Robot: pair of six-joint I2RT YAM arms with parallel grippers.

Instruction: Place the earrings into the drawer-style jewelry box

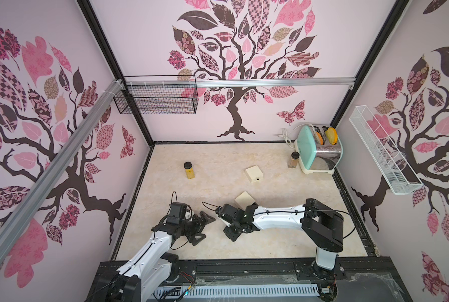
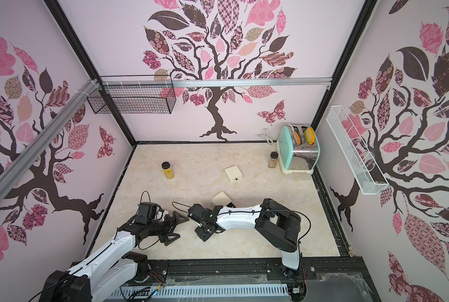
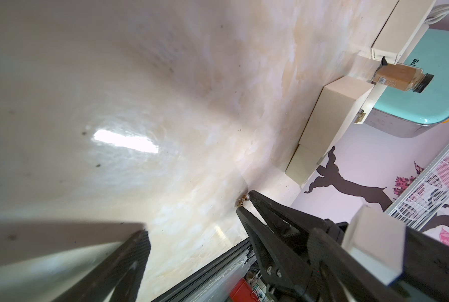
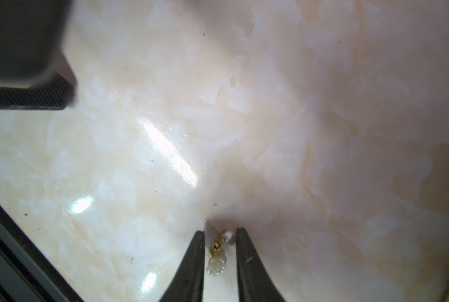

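Small earrings, with pearl and gold parts, lie on the counter between the narrow fingertips of my right gripper, which is part open around them; contact is unclear. My left gripper stands open low at the front left, left of the right gripper, with nothing held. Behind the right arm lie cream box pieces, also seen in the left wrist view; another cream box sits farther back.
A yellow jar stands at back left. A brown jar and a mint toaster occupy the back right. The middle left counter is clear.
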